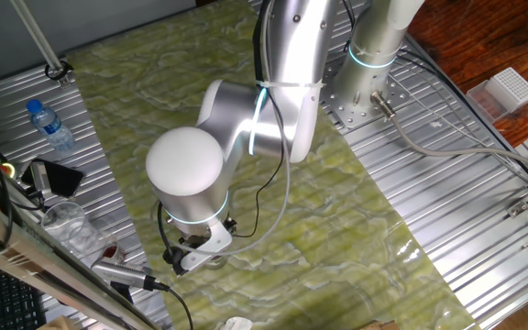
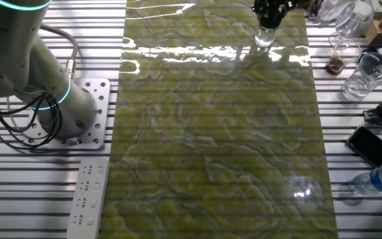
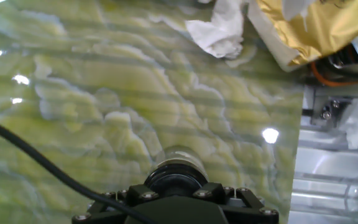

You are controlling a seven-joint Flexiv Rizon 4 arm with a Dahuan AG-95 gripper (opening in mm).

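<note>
My gripper shows at the bottom of the wrist view, its black fingers (image 3: 202,194) on both sides of a round object, dark towards me with a pale, see-through far edge. In exterior view 2 this looks like a clear glass (image 2: 265,38) at the top edge, directly under the black gripper (image 2: 270,14). The fingers appear shut on it. Whether its base touches the green marbled mat (image 2: 211,133) is not clear. Exterior view 1 shows the gripper (image 1: 211,249) low over the mat, its fingertips mostly hidden by the wrist.
A crumpled white tissue (image 3: 219,31) and a gold packet (image 3: 328,25) lie ahead in the wrist view. Clear glasses (image 2: 369,74), a phone (image 2: 375,147) and a water bottle (image 2: 379,178) stand beside the mat. Much of the mat is bare.
</note>
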